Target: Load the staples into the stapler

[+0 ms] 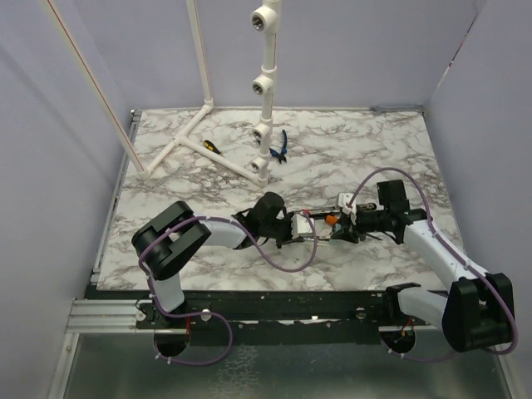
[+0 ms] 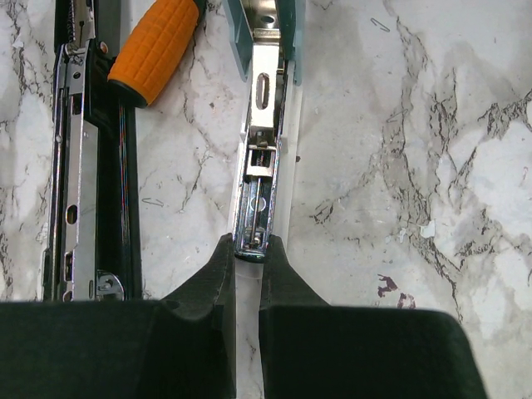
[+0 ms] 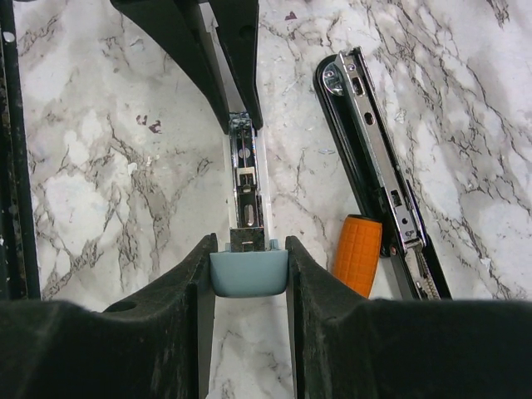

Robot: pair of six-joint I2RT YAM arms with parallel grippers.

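Observation:
A stapler with a grey-blue body (image 3: 249, 274) lies opened out, its metal magazine (image 2: 262, 104) exposed. At the magazine's front end, my left gripper is shut, a fingertip on each side of the metal nose. My right gripper is shut on the stapler's grey-blue end, opposite the left one. Inside the channel (image 3: 246, 179) a rod and a small metal pusher show; whether a strip of staples lies in there I cannot tell. In the top view the arms hide most of the stapler.
Beside it lie a black stapler (image 2: 116, 191) with a metal magazine and an orange-handled tool (image 2: 160, 50). Loose staples (image 2: 380, 25) dot the marble table. Blue pliers (image 1: 280, 148), a yellow-black screwdriver (image 1: 212, 146) and a white pipe frame (image 1: 191, 133) stand farther back.

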